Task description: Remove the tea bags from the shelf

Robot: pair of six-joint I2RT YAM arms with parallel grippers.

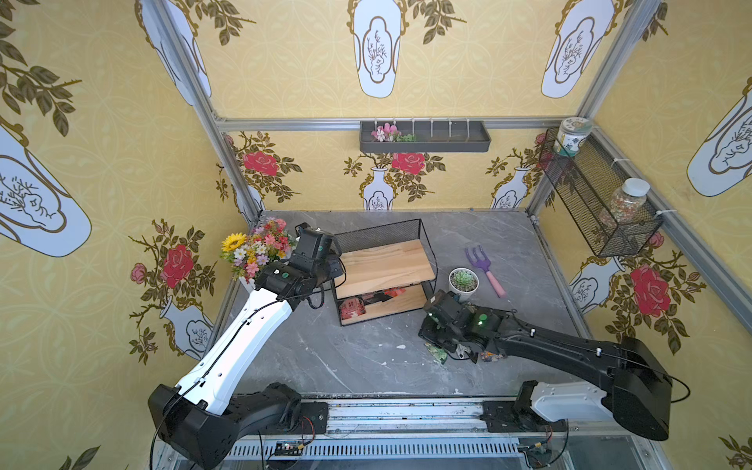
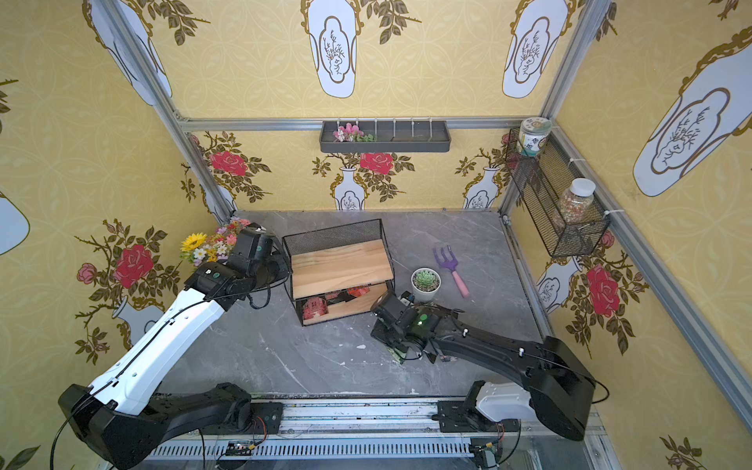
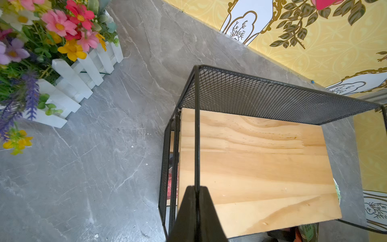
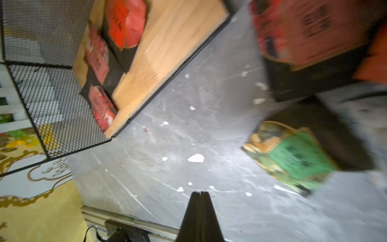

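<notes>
A two-tier mesh shelf with wooden boards (image 1: pixel 384 262) stands mid-table. Red-and-black tea bags (image 4: pixel 98 104) lie on its lower board. More lie on the table right of it: a green one (image 4: pixel 298 157) and red ones (image 4: pixel 310 32), partly under my right arm in the top views. My right gripper is shut, nothing between its fingers, over the table by the shelf's front right. My left gripper is shut at the shelf's left end, on a thin black frame bar; no tea bag is between its fingers.
Flowers in a white fence box (image 3: pixel 72 96) stand left of the shelf. A potted succulent (image 1: pixel 463 280) and a purple fork (image 1: pixel 489 274) are to its right. A mesh rack (image 1: pixel 579 196) with jars hangs on the right wall. The front middle table is largely clear.
</notes>
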